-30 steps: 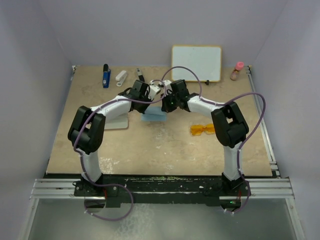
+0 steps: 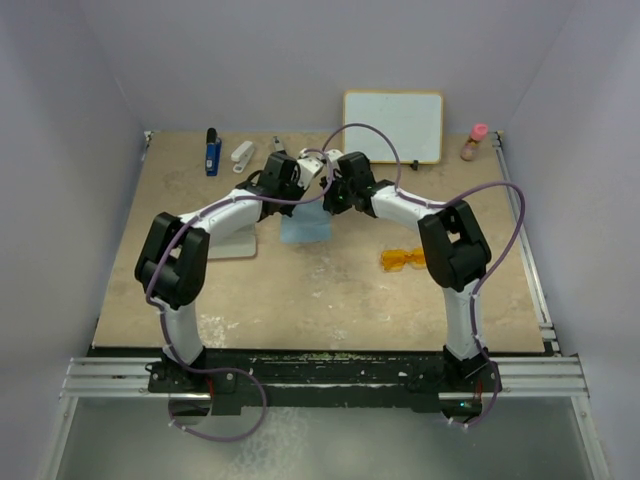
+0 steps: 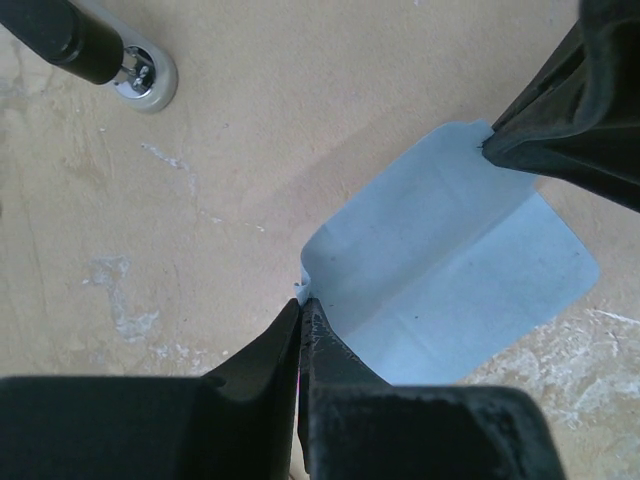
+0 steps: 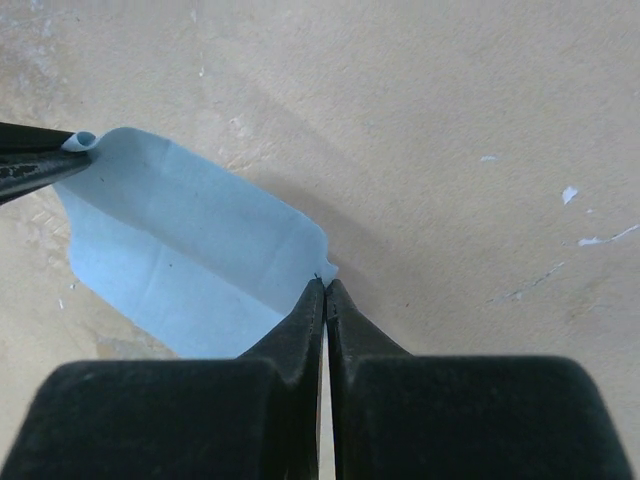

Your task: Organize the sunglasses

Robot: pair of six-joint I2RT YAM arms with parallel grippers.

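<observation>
A light blue cloth (image 2: 305, 228) lies mid-table, its front part flat and its far part lifted into a fold. At one corner of the fold my left gripper is shut on the cloth (image 3: 400, 240). My right gripper is shut too, with the fold's other corner pinched at its fingertips; the cloth (image 4: 190, 220) stretches between the two. Orange-yellow sunglasses (image 2: 403, 259) rest on the table to the right, below the right forearm.
A white panel (image 2: 392, 125) stands at the back, with a pink-capped bottle (image 2: 474, 141) to its right. Blue (image 2: 213, 157) and white (image 2: 242, 152) items lie back left. A pale tray (image 2: 237, 246) sits partly under the left arm. The front table is clear.
Both grippers have shifted slightly towards the back with the cloth's lifted edge, and more of the fold shows between them. The sunglasses have not moved.
</observation>
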